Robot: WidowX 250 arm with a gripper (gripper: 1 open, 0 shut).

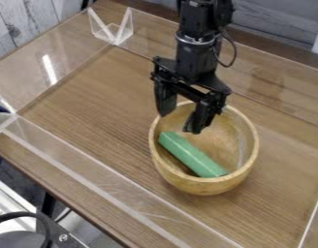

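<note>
A wooden bowl (236,136) stands on the wooden table, holding a green elongated block (189,153) that lies diagonally along its left and front part. My black gripper (181,113) hangs over the back of the bowl, its dark fingers spread apart and open, with nothing seen between them.
A clear plastic container (110,26) stands at the back left. The table (71,97) is bare to the left and right of the bowl. Dark robot parts and cables lie at the lower left edge, beside the table.
</note>
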